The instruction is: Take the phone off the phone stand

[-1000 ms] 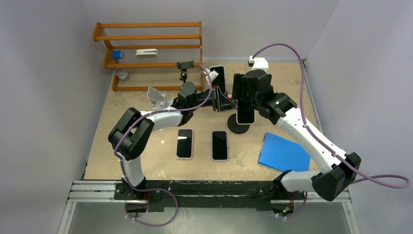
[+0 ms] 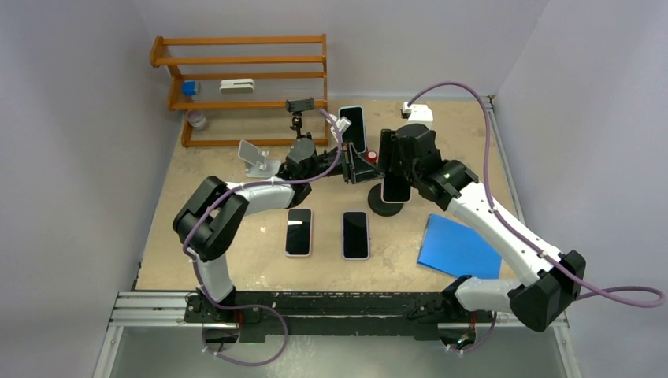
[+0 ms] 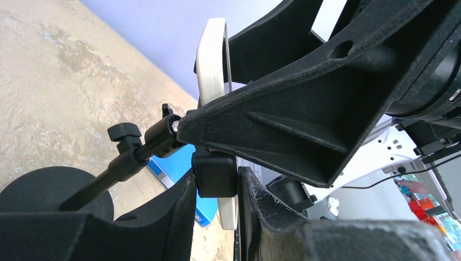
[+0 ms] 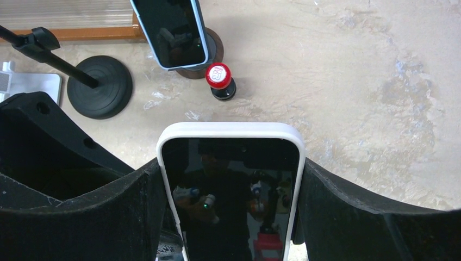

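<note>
A white-rimmed phone (image 2: 395,187) stands at a black round-based stand (image 2: 384,208), right of the table's middle. My right gripper has one finger along each long side of the phone (image 4: 234,185); whether they press on it is unclear. In the left wrist view the phone (image 3: 211,60) appears edge-on, between the right arm's black fingers. Below those sits the stand's black holder block (image 3: 216,174), with my left gripper around it, one fingertip close on each side. How firmly it is clasped cannot be seen. From above, the left gripper (image 2: 370,168) reaches in from the left.
Two phones (image 2: 298,232) (image 2: 355,235) lie flat in front. Behind are another propped phone (image 2: 352,128), a red-capped stamp (image 4: 218,76) and a wooden rack (image 2: 244,105). A blue folder (image 2: 459,247) lies right. Both grippers are very close together.
The right gripper has shifted slightly toward the front of the table, and the phone's visible face has moved slightly with it. The left arm looks nearly still.
</note>
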